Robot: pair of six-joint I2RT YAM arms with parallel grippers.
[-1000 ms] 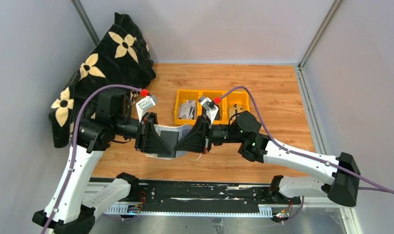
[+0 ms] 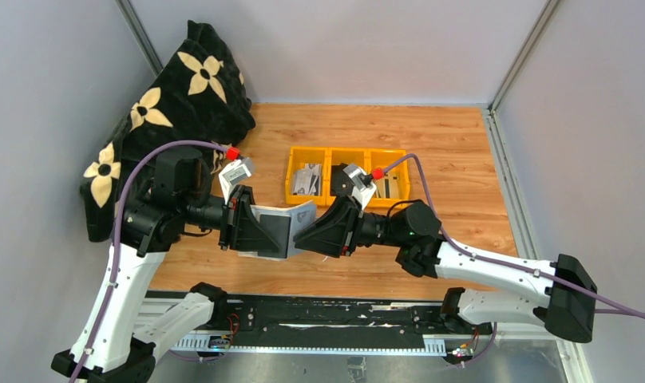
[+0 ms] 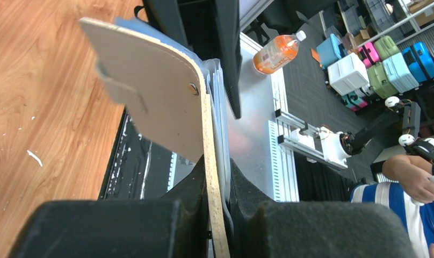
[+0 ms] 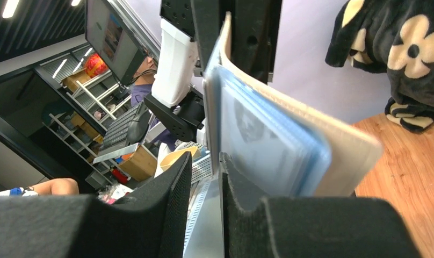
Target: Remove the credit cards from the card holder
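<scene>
The card holder [image 2: 271,231], an opened wallet with a beige cover [image 3: 145,86] and pale blue sleeves [image 4: 263,129], is held upright between the arms. My left gripper [image 2: 255,231] is shut on it; in the left wrist view its edge runs between the fingertips. My right gripper [image 2: 307,237] is at the holder's other side, its fingers [image 4: 166,199] close together beside the blue sleeves in the right wrist view. Whether it grips a card or sleeve there I cannot tell.
A yellow tray [image 2: 347,155] with three compartments holding cards and small items stands behind the arms on the wooden table [image 2: 455,152]. A black flowered cushion [image 2: 168,112] fills the back left. The table's right part is clear.
My right arm has shifted slightly right and toward the front edge over the last second. The left arm and the held card holder have barely moved.
</scene>
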